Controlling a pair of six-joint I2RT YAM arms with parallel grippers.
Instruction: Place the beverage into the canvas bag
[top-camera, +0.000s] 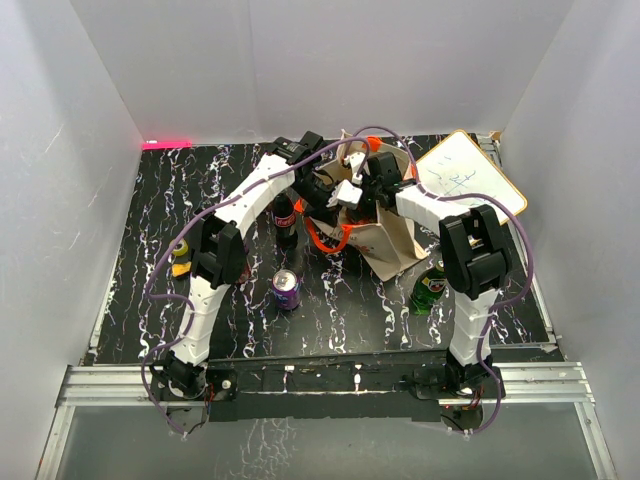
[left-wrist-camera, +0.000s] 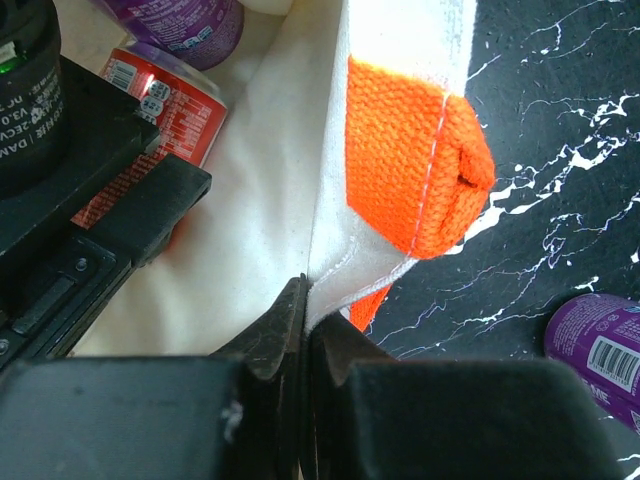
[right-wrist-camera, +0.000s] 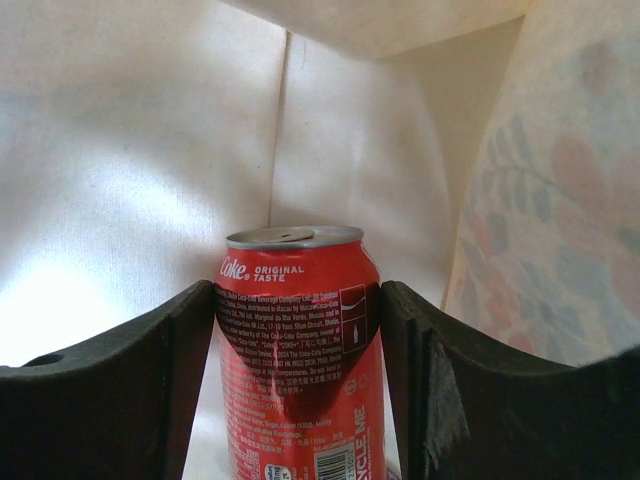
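The canvas bag (top-camera: 385, 250) stands at the back centre with orange handles. My left gripper is shut at its rim, the white cloth and orange strap (left-wrist-camera: 410, 160) at its tips. My right gripper is down inside the bag, its fingers on either side of a red Coke can (right-wrist-camera: 298, 400), touching it near the top; whether it grips firmly is unclear. Inside the bag the left wrist view also shows a red can (left-wrist-camera: 170, 115) and a purple container (left-wrist-camera: 190, 25).
A Coke bottle (top-camera: 285, 220) stands left of the bag, a purple can (top-camera: 286, 289) in front, a green bottle (top-camera: 428, 287) at front right. A whiteboard (top-camera: 470, 170) lies at back right. The front middle of the table is fairly clear.
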